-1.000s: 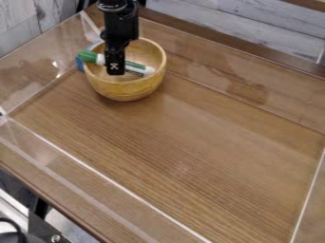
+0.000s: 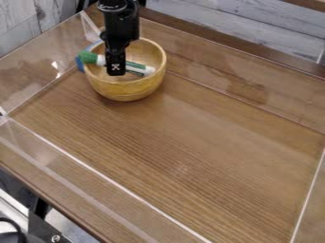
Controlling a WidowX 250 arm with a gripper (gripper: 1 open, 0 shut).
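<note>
A yellow-tan bowl (image 2: 127, 88) stands at the upper left of the wooden table. The black gripper (image 2: 116, 66) reaches down into it from above, shut on a white tube with a green end (image 2: 137, 68) that lies across the bowl. A small blue item (image 2: 80, 64) is at the bowl's left rim; what it is cannot be told.
The wooden table (image 2: 191, 171) is clear to the right of the bowl and in front of it. Its edges run along the left and at the back. Dark cables lie at the lower left, off the table.
The tube and gripper have shifted very slightly; otherwise the scene looks the same.
</note>
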